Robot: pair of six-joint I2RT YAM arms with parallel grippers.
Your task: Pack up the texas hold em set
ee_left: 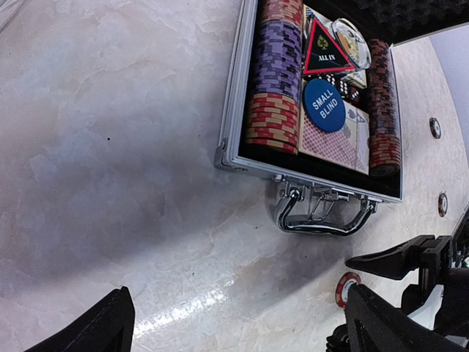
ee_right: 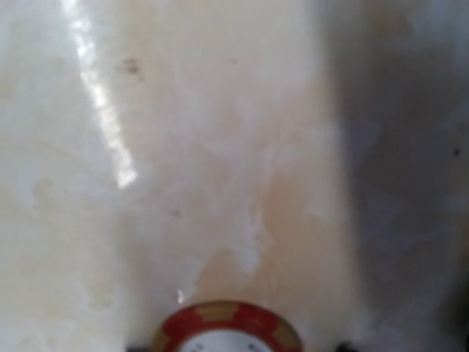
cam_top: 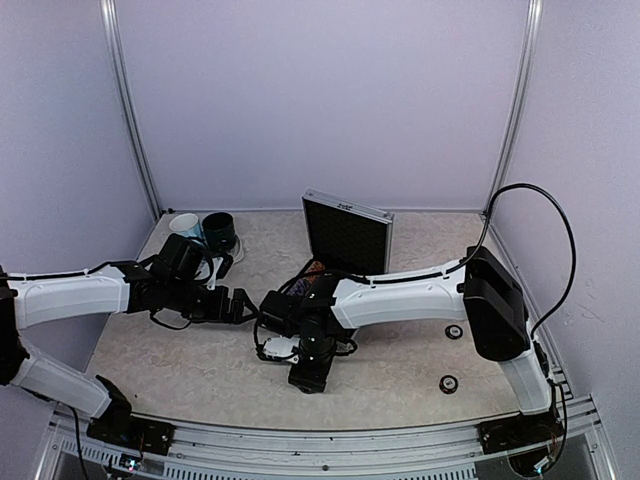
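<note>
The open silver poker case (ee_left: 229,132) holds stacked chips (ee_left: 278,70), cards (ee_left: 326,150), dice, a blue "small blind" disc (ee_left: 325,105) and a black "all in" triangle (ee_left: 327,50). Below its handle a red-and-tan chip (ee_left: 348,286) lies on the table. My right gripper is open around this chip, a finger on either side; the chip (ee_right: 227,334) shows at the bottom of the right wrist view with gaps beside it. From above, the right arm hides that spot. My left gripper (cam_top: 242,306) stands open and empty, left of the case.
Two loose chips lie on the right side of the table, one farther back (cam_top: 454,331) and one nearer (cam_top: 449,384). A white cup (cam_top: 184,225) and a dark mug (cam_top: 218,230) stand at the back left. Front left is clear.
</note>
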